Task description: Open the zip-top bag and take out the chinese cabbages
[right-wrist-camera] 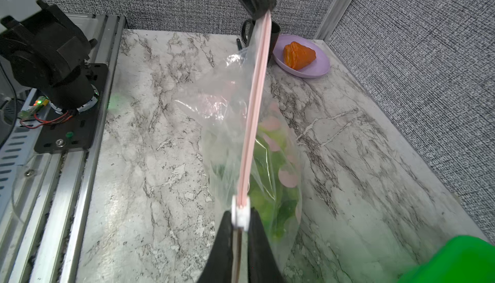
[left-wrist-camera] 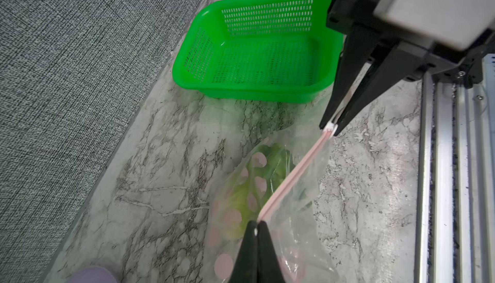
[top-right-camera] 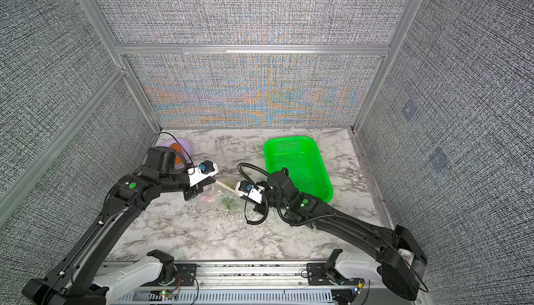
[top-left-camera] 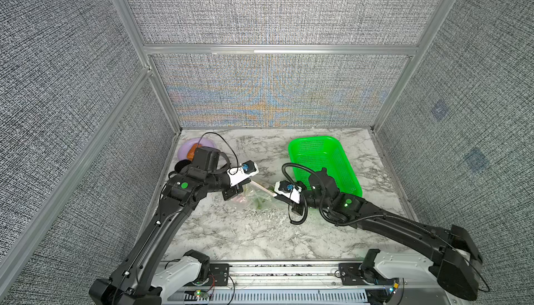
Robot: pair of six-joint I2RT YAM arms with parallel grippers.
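Note:
A clear bag (left-wrist-camera: 309,231) with pink dots hangs between my grippers, green cabbage (right-wrist-camera: 281,203) showing through its side. Its pink zip strip (right-wrist-camera: 252,112) is pulled taut from one gripper to the other. At the strip's left end, my left gripper is shut on the bag's edge. The white zip slider (right-wrist-camera: 240,215) is pinched in my right gripper, shut on it. Seen from the left wrist, that slider (left-wrist-camera: 329,127) sits well away from my left fingertips. Whether the bag's mouth has parted along the strip is hard to tell.
A green basket (top-left-camera: 349,172), empty as far as seen, stands right and behind, partly under my right arm. A purple plate (right-wrist-camera: 320,67) with an orange-brown item (right-wrist-camera: 299,56) and a dark mug (right-wrist-camera: 273,38) are at the left. The front table is bare.

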